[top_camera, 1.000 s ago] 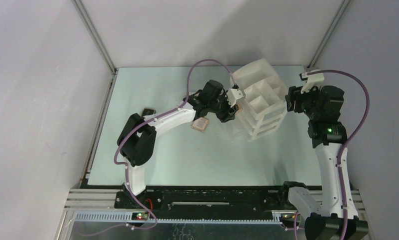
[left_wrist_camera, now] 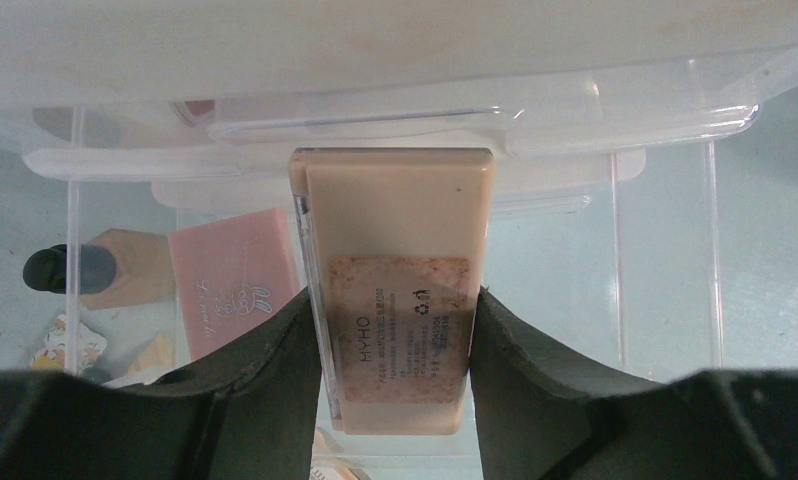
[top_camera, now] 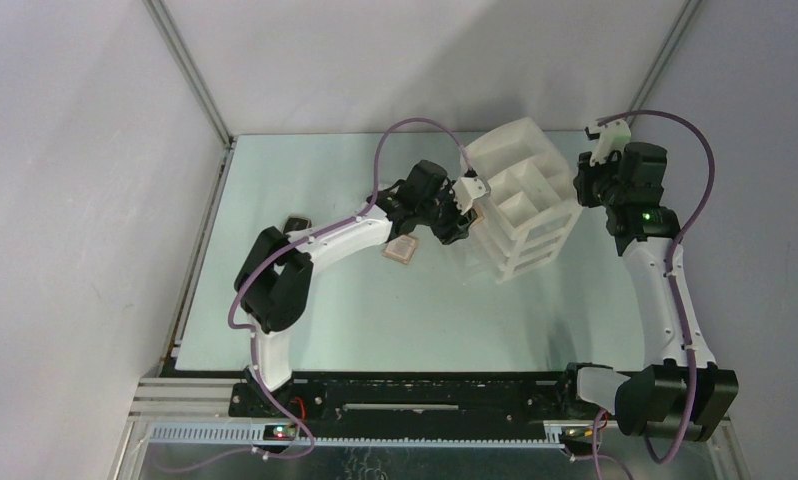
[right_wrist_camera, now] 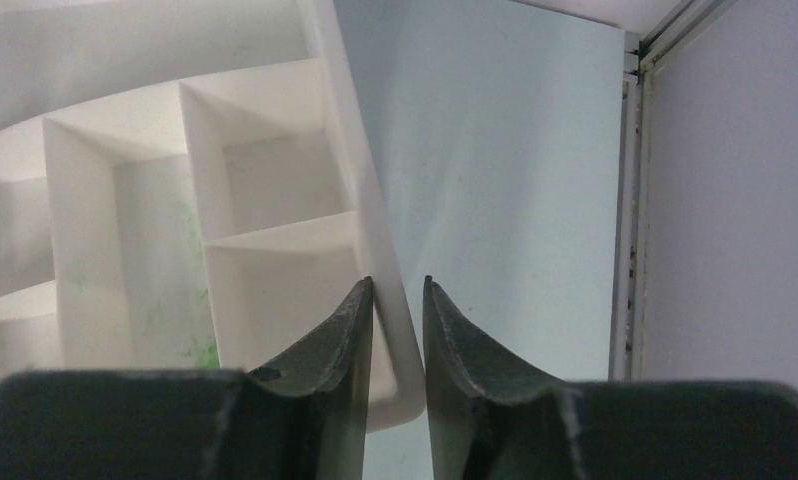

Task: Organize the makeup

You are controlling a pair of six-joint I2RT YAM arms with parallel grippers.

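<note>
My left gripper point(top_camera: 464, 222) is shut on a beige HYHO makeup item point(left_wrist_camera: 390, 220), held over an open clear drawer point(left_wrist_camera: 717, 270) on the left side of the white organizer point(top_camera: 520, 232). A pink box point(left_wrist_camera: 235, 280) shows inside the drawer and a dark-capped beige bottle point(left_wrist_camera: 125, 270) beyond the drawer wall in the left wrist view. At the organizer's right side my right gripper has its fingertips either side of the top tray's rim point(right_wrist_camera: 367, 200), a little apart; whether they touch it is unclear.
A beige palette point(top_camera: 399, 249) and a dark item point(top_camera: 296, 223) lie on the table point(top_camera: 405, 320), which is clear at the front. A side wall point(right_wrist_camera: 725, 200) stands close on the right.
My right arm has moved toward the back and slightly left, up to the organizer's right edge. My left arm and what it holds look unchanged.
</note>
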